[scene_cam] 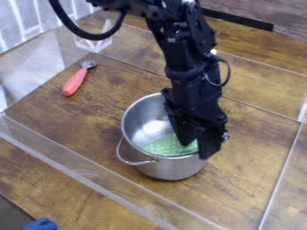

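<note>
A steel pot [156,161] with a side handle sits on the wooden table, a green textured item [163,145] inside it. My black gripper [196,137] is down at the pot's right side, over the green item and partly hiding it. Whether its fingers are apart, or touch the item, I cannot tell.
A red-handled utensil [74,81] lies at the upper left. A blue object [39,225] is at the lower left edge. The wooden table [258,153] is clear to the right; clear panels border the work area.
</note>
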